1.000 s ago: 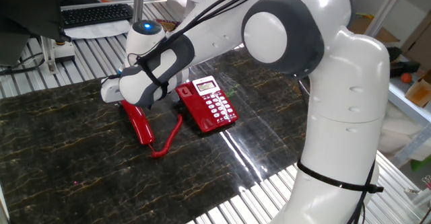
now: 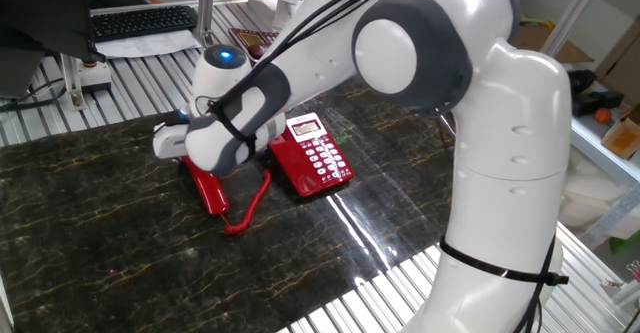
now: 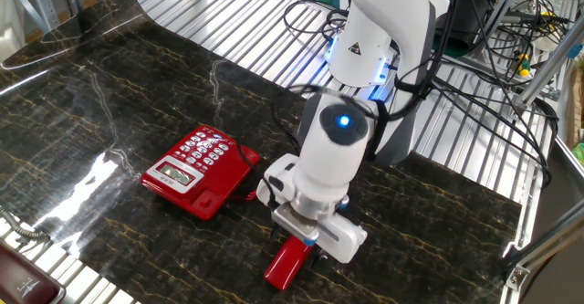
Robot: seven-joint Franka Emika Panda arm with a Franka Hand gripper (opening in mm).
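A red telephone base (image 2: 311,159) with white keys and a small display rests on the dark marbled mat; exterior view 2 also shows this phone base (image 3: 202,171). Off its cradle, the red handset (image 2: 209,191) lies on the mat beside it, joined to a coiled red cord (image 2: 250,211). My gripper (image 3: 298,244) is low over the handset (image 3: 288,264) and covers its far part. Dark finger parts show on either side of the handset in exterior view 2, but the hand hides whether they press on it. In exterior view 1 the gripper's fingers are hidden.
Bare mat (image 2: 110,263) extends around the phone. A keyboard (image 2: 144,21) and paper lie on the slatted table behind. At the lower left corner of exterior view 2 sits a dark red object (image 3: 27,275) with a coiled cord.
Over the last second my hand has come down and slightly to the right in exterior view 1, closer over the handset. The phone base, handset and cord look unmoved.
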